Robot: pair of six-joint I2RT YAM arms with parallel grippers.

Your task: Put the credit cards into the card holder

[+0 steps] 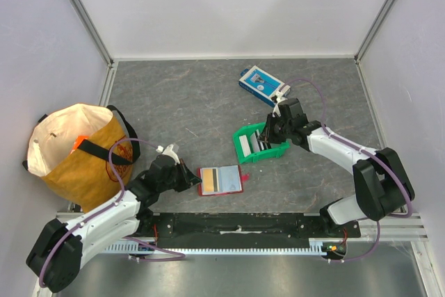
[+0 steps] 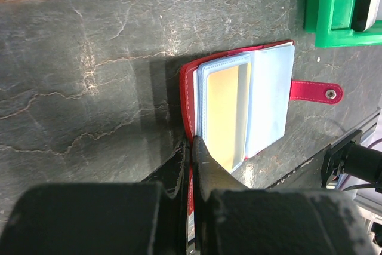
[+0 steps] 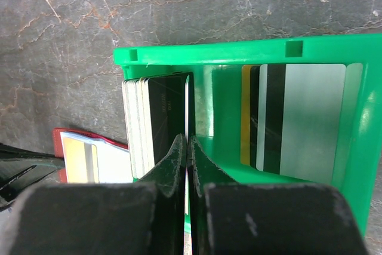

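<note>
The red card holder point(image 1: 221, 180) lies open on the table, with a tan-looking card point(image 2: 222, 111) under its clear sleeve. My left gripper is shut at its left edge, the red rim running between the fingers. In the green tray point(image 3: 218, 54), black cards point(image 3: 167, 106) and white-edged cards point(image 3: 138, 129) stand in a stack on the left. Several more cards point(image 3: 307, 123) lean at the right. Over the black cards my right gripper is shut; a thin white-edged card is held edge-on between its fingertips.
A blue-and-white box point(image 1: 264, 85) lies behind the tray. A yellow bag point(image 1: 87, 151) stands at the far left. Between bag and tray the table is bare except for the red card holder. The holder's red snap strap point(image 2: 316, 91) points toward the right.
</note>
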